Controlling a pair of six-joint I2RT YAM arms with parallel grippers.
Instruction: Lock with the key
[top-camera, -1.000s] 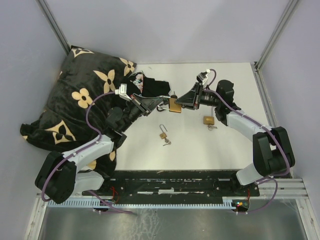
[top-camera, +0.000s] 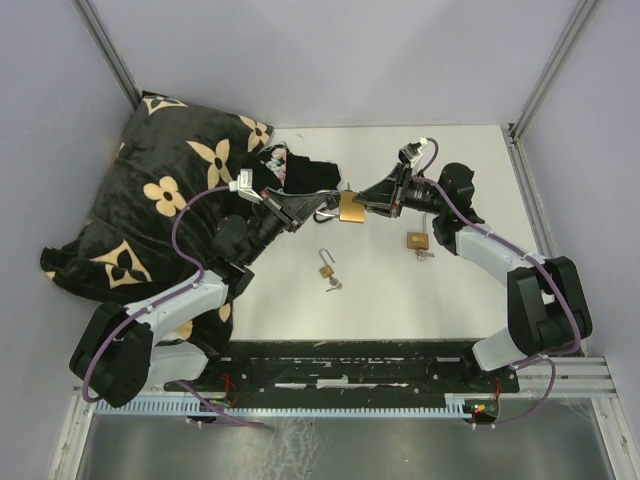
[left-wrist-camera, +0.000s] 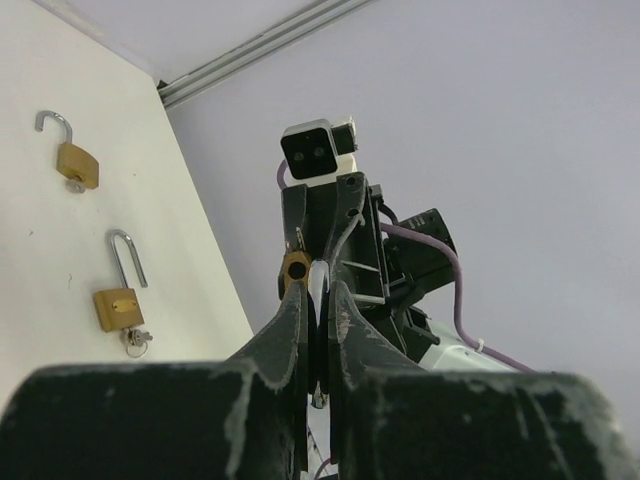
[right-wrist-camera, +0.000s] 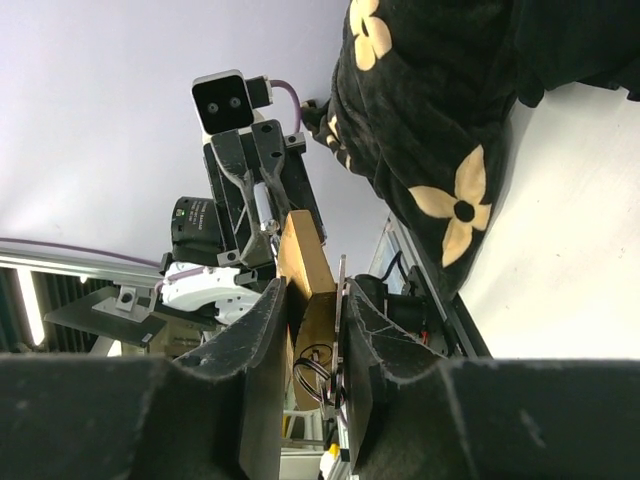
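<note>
A large brass padlock (top-camera: 352, 207) is held up between my two grippers above the table. My right gripper is shut on its body; a thin silver key (right-wrist-camera: 341, 300) with rings shows at the same fingers, and whether it sits in the keyhole cannot be told. In the left wrist view, a silver shackle (left-wrist-camera: 318, 275) rises between the shut fingers of my left gripper. Beyond it is the brass end of the body with a dark round hole. Fingers hide where shackle and body meet.
A small open padlock (top-camera: 326, 271) with keys lies below the grippers. Another brass padlock (top-camera: 417, 241), open with keys, lies to the right. A dark flowered cloth (top-camera: 160, 190) covers the left side. The table's front half is largely bare.
The right gripper and the padlock body have shifted slightly to the right, with a small change in the body's tilt. The left arm looks still.
</note>
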